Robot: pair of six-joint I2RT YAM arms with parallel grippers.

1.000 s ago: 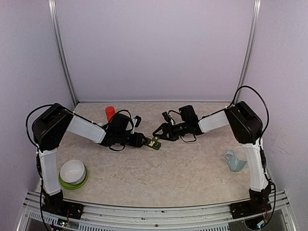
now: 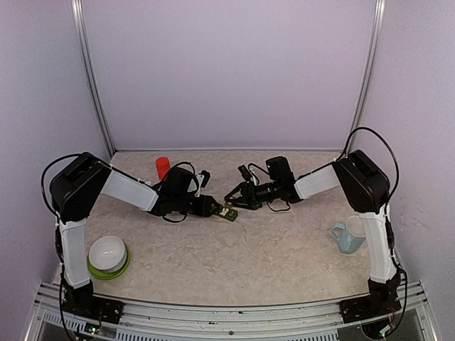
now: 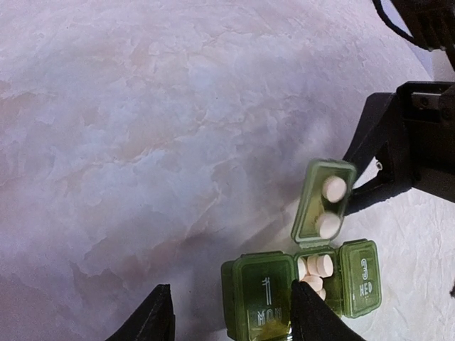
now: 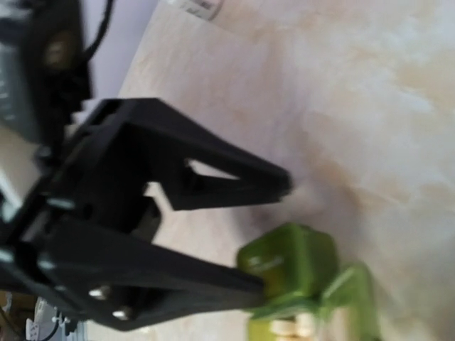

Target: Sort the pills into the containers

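Observation:
A green pill case (image 2: pixel 227 212) lies mid-table between both arms. In the left wrist view its MON lid (image 3: pixel 263 295) is shut, and another closed lid (image 3: pixel 361 277) is at the right end. Between them, an uncovered compartment holds several white pills (image 3: pixel 315 273). Its lid (image 3: pixel 313 206) stands up, two pale pills showing against it. My left gripper is open, one finger beside the MON end. My right gripper has its fingertips apart right behind the raised lid; contact is unclear. In the right wrist view the case (image 4: pixel 295 259) sits beside the left gripper's lower finger (image 4: pixel 234 284).
A red cup (image 2: pixel 163 167) stands behind the left arm. At the left front is a white bowl (image 2: pixel 107 253) on a green plate (image 2: pixel 121 273). A light blue mug (image 2: pixel 349 235) stands at the right. The table's front middle is clear.
My right gripper has shifted very slightly near the raised lid. The left arm and the case look almost still.

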